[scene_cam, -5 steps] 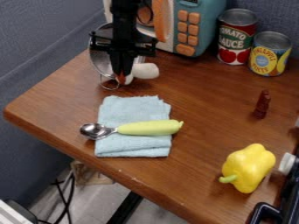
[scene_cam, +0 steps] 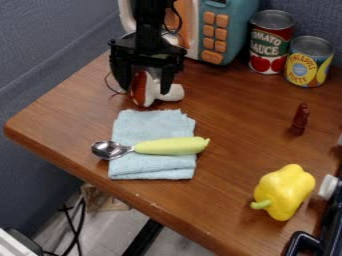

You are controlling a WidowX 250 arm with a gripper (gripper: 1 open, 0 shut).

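Note:
My black gripper (scene_cam: 144,72) is low over the back left of the wooden table, at a small red and white object (scene_cam: 167,92) that it partly hides; whether the fingers are open or shut on it is unclear. In front of it lies a folded light blue towel (scene_cam: 150,166) with a yellow-handled scoop (scene_cam: 167,146) across it.
A toy microwave (scene_cam: 221,30), a tomato sauce can (scene_cam: 269,45) and a yellow-labelled can (scene_cam: 309,65) stand at the back. A small brown bottle (scene_cam: 299,119) and a yellow pepper (scene_cam: 282,191) stand on the right. The table's middle (scene_cam: 241,120) is clear.
The gripper has shifted slightly and turned over the red and white object, which now sits a little nearer the front and shows more red between the fingers.

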